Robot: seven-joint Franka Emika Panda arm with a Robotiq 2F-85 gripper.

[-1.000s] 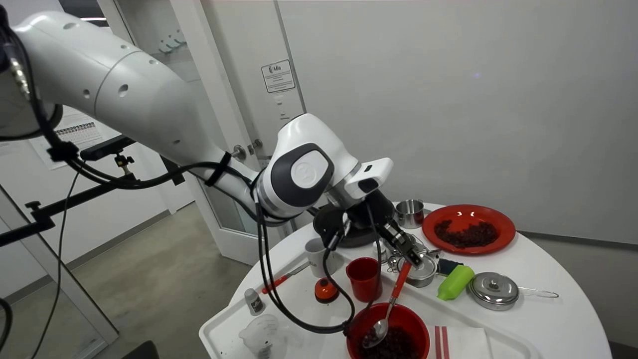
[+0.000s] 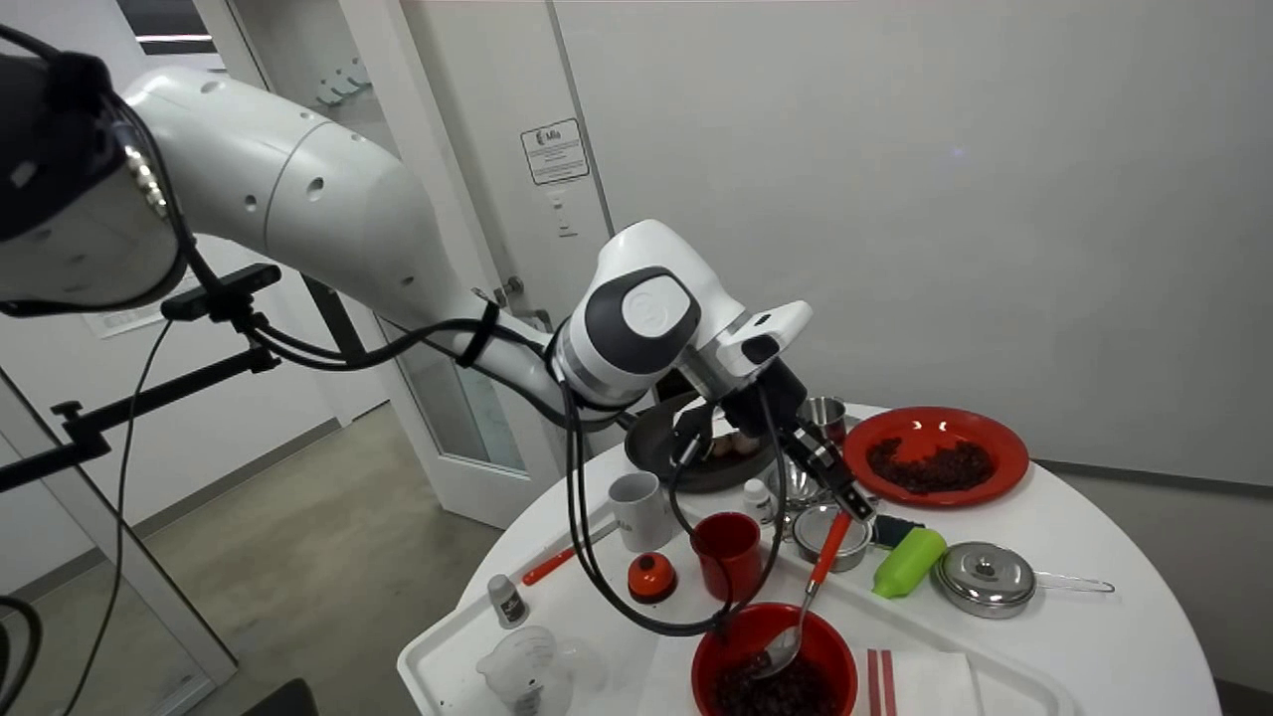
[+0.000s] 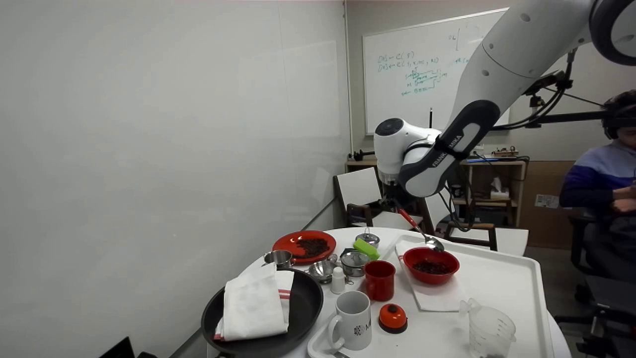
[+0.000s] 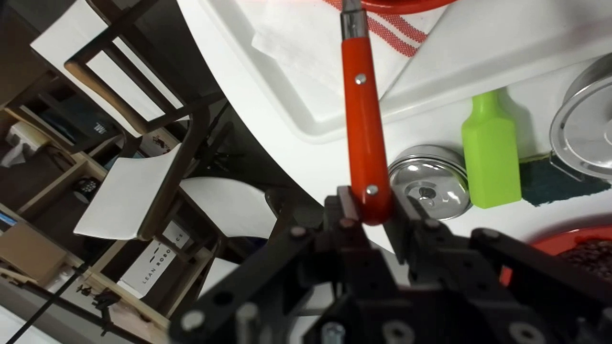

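My gripper is shut on the red handle of a spoon (image 4: 364, 109), near the handle's end. In the first exterior view the spoon's metal bowl (image 2: 782, 651) shows over the red bowl (image 2: 775, 617), which holds dark bean-like bits. From the second exterior view, the spoon (image 3: 434, 242) slants down to the far rim of the red bowl (image 3: 445, 274). Whether it touches the contents, I cannot tell. A red plate (image 2: 1014, 459) at the back of the table carries a pile of the same dark bits (image 2: 931, 466).
Around the gripper stand a red mug (image 2: 728, 555), a white mug (image 2: 640, 513), lidded steel pots (image 2: 986, 575) and a green bottle-shaped item (image 2: 909, 562). A black pan (image 3: 298, 316) holds a folded cloth. The tray's (image 3: 507, 268) right part is mostly clear.
In the first exterior view the arm and gripper have shifted to the right, carrying the spoon along. Its metal end has moved rightward over the red bowl, which has stayed put.
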